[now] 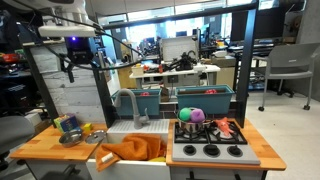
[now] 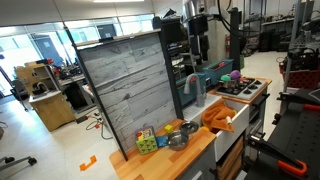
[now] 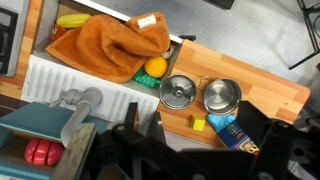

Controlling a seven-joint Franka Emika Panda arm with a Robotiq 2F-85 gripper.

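My gripper (image 1: 85,74) hangs open in the air above the left side of the counter, with nothing between its fingers. An orange cloth (image 3: 113,45) lies bunched over the sink, spilling over its front edge in exterior view 1. Beside it in the sink are an orange round item (image 3: 156,67) and a yellow one (image 3: 73,20). Two metal bowls, one (image 3: 178,92) nearer the sink and another (image 3: 221,96), sit on the wooden counter. Close to them are a small yellow block (image 3: 198,124) and a blue box (image 3: 234,136).
A pot (image 1: 190,127) with green and purple items stands on the stove (image 1: 212,149), a red item to the right of it. The faucet (image 1: 132,102) rises behind the sink. Teal bins (image 1: 203,98) line the back. Bare wood (image 1: 262,153) lies right of the stove.
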